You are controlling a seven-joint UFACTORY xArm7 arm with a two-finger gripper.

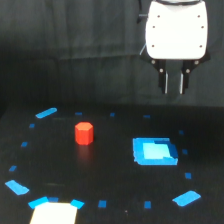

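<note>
A red hexagonal block point(84, 133) stands on the dark table at the left of centre. To the right, a blue square holder point(154, 151) with a pale inner face lies on the table. My white gripper point(175, 85) hangs high at the upper right, above and behind the blue holder, its two fingers pointing down and apart, with nothing seen between them.
A pale object point(54, 213) on a blue base sits at the bottom left, cut off by the frame edge. Blue tape strips and small marks dot the table point(110, 175). The middle is clear, and a dark curtain hangs behind.
</note>
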